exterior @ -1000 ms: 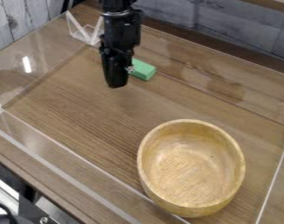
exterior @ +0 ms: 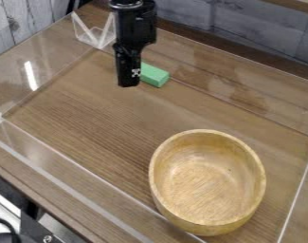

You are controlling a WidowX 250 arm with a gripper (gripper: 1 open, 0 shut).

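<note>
My black gripper [exterior: 128,76] hangs over the back-middle of the wooden table, shut, with nothing visible between its fingers. Just right of its tips, a green block [exterior: 153,76] lies on the table, partly behind the gripper. A large yellow bowl [exterior: 207,180] sits at the front right.
The wooden table [exterior: 81,123] is otherwise clear in the middle, left and right. Clear plastic pieces at the left edge are hard to make out. A dark object [exterior: 2,231] lies past the table's front-left edge.
My gripper has shifted slightly and risen a little at the back of the table. The green block and bowl look unmoved.
</note>
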